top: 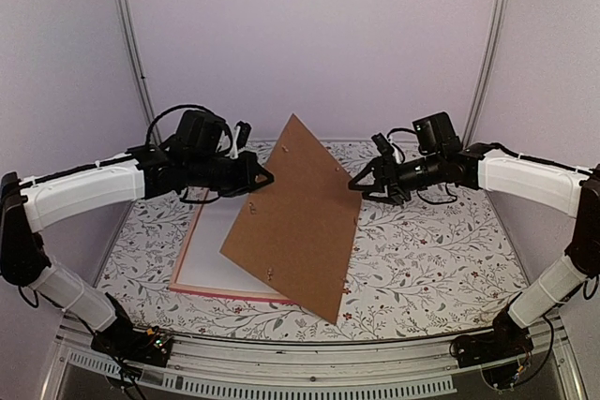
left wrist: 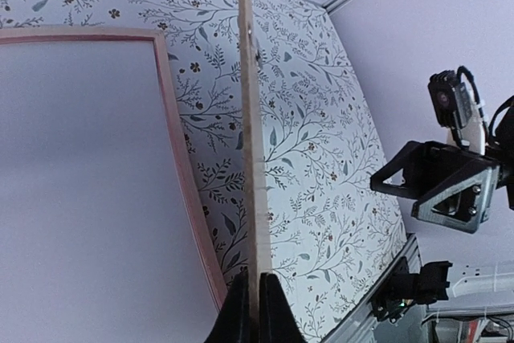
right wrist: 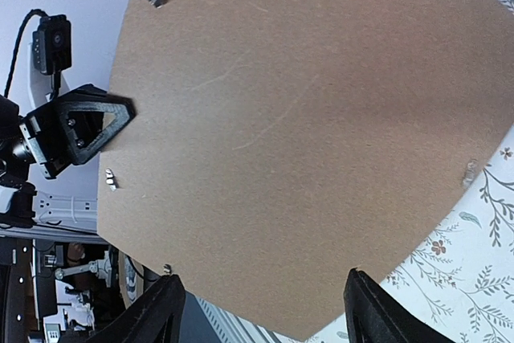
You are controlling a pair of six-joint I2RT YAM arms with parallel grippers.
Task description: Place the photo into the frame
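A large brown board [top: 295, 222] with small metal clips hangs tilted above the table, and my left gripper [top: 262, 175] is shut on its left edge. In the left wrist view the board [left wrist: 253, 134] shows edge-on between the closed left fingers. Beneath and left of it lies the photo frame [top: 187, 239], with a pale, blank interior. My right gripper [top: 361, 186] is open at the board's right side; in the right wrist view its fingers [right wrist: 152, 319] stand wide apart, with the board's face beyond them. No separate photo can be made out.
The patterned tabletop [top: 431, 269] is clear to the right of the board. Pale walls [top: 309, 44] enclose the back and sides. A metal rail [top: 309, 377] runs along the front edge.
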